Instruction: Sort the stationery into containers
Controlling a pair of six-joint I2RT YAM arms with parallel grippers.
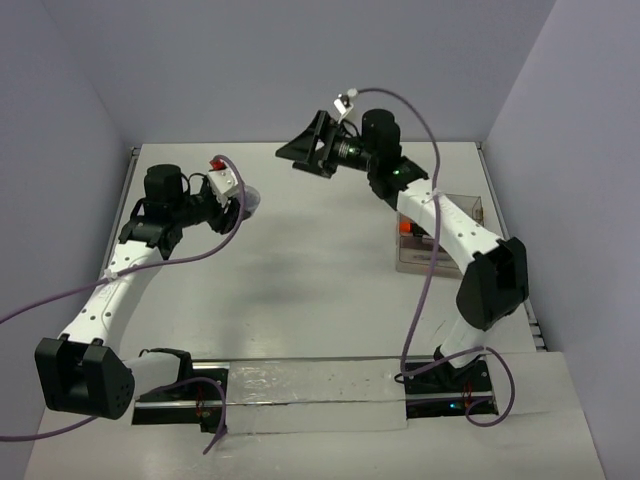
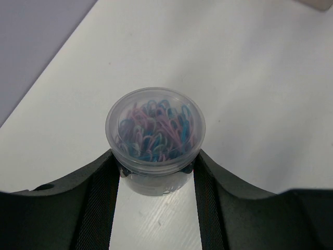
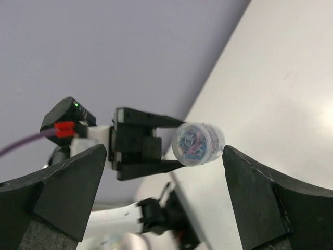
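Observation:
A clear round tub of pink and blue paper clips (image 2: 156, 130) is off the table, pinched between the fingers of my left gripper. From above, the tub (image 1: 250, 198) shows at the tip of the left arm, on the left side of the table. My right gripper (image 1: 303, 160) stands open at the back middle, apart from the tub, with nothing between its fingers. In the right wrist view the tub (image 3: 193, 144) appears beyond the spread right fingers (image 3: 257, 200). A clear compartmented box (image 1: 428, 262) sits at the right, partly covered by the right arm.
Something orange (image 1: 406, 228) and dark items show inside the box, too small to name. The middle of the white table (image 1: 285, 285) is bare. Purple cables (image 1: 424, 290) loop along both arms, and grey walls stand at the back and sides.

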